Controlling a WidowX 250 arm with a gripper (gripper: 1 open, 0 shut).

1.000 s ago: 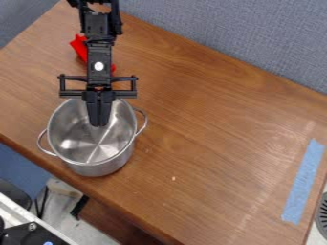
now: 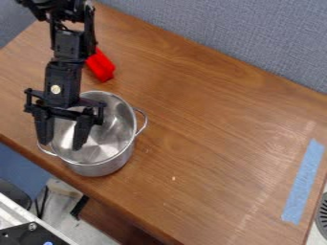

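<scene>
My black gripper (image 2: 61, 129) is lowered over the left part of a steel pot (image 2: 113, 157) with wire handles, its two fingers spread, the right one over the pot's mouth and the left one at its left rim. Nothing is between them. A red object (image 2: 99, 65) lies on the wooden table behind the pot, to the right of the arm.
The wooden table (image 2: 217, 144) is clear across the middle. A blue strip (image 2: 301, 182) lies near the right edge, beside a partly visible round item (image 2: 320, 215). The table's front left edge is close to the pot.
My arm and gripper have moved left and toward the front, down over the pot's left part. The red object is more exposed now.
</scene>
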